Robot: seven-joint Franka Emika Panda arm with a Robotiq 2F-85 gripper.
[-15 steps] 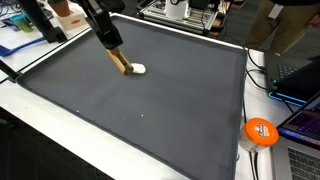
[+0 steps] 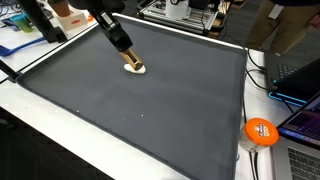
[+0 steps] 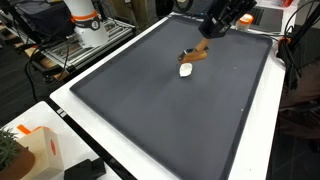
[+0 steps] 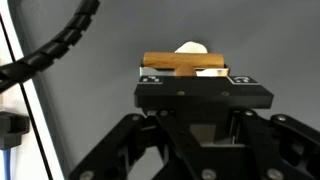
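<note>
A wooden T-shaped tool (image 2: 131,59), like a small mallet, hangs tilted from my gripper (image 2: 121,44), which is shut on its handle. Its crosspiece (image 4: 185,59) spans the fingers in the wrist view, while the lower handle is mostly hidden by the gripper body. A small white rounded object (image 3: 186,70) lies on the dark board (image 3: 150,105) close to the tool's lower end. From above, the white piece (image 4: 191,47) shows partly behind the crosspiece. Whether tool and white object touch, I cannot tell.
Most of the dark board is bare, with free room to the front and right. An orange-lidded jar (image 2: 260,132) stands off its right side. A potted plant (image 3: 14,152) sits beyond the board at the near left. A black cable (image 4: 50,45) runs beside the gripper.
The gripper and wooden tool have moved right in exterior view 1, so the tool now overlaps the white object there. The white object appears to stay in place.
</note>
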